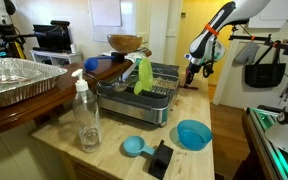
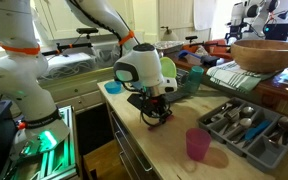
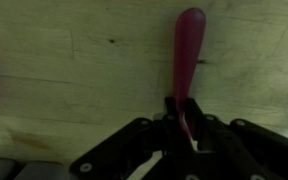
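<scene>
A slim red-pink utensil (image 3: 188,48) stands out from between the fingertips of my gripper in the wrist view. The gripper is shut on it, over a light wooden counter (image 3: 104,80). Only its smooth, rounded length shows clearly; its other end is hidden by the fingers. In exterior view 2 the gripper (image 2: 156,116) hangs low above the counter, left of a pink cup (image 2: 197,144), and only small pink bits of the utensil show at its fingertips there. Exterior view 1 has the gripper (image 1: 197,72) small, at the counter's far end.
A grey cutlery tray (image 2: 217,126) with several utensils lies right of the arm in exterior view 2. A wooden bowl (image 2: 266,55) stands behind it. The dish rack (image 1: 156,108), blue bowl (image 1: 194,135) and soap bottle (image 1: 86,118) occupy the counter's other end.
</scene>
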